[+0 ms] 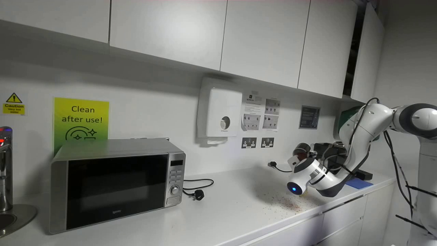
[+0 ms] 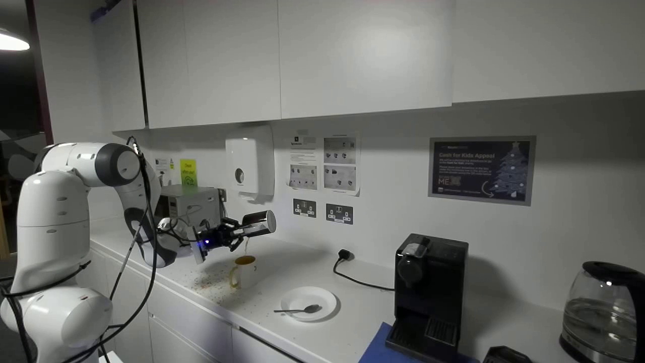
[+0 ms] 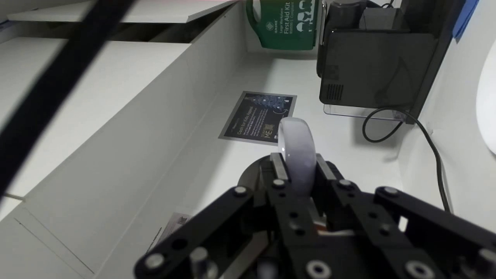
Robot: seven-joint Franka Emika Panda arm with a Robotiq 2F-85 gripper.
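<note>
My gripper (image 2: 237,230) is shut on the pale, curved handle (image 3: 297,139) of a dark, shiny cylindrical container (image 2: 261,222). In exterior view 2 the container is tipped well over on its side, above the counter. A thin streak hangs below it, over a white mug (image 2: 245,276) with a yellow inside and handle. That mug stands upright on the counter. In exterior view 1 the arm's wrist hides most of the gripper and mug; the container (image 1: 302,149) shows behind it. How much the container or mug holds cannot be seen.
Brown crumbs (image 2: 211,282) lie scattered beside the mug. A white plate (image 2: 296,297) with a spoon (image 2: 311,308) sits to its right in exterior view 2. A coffee machine (image 2: 429,290), a glass kettle (image 2: 595,320) and a microwave (image 1: 118,188) stand on the counter. Wall cupboards hang above.
</note>
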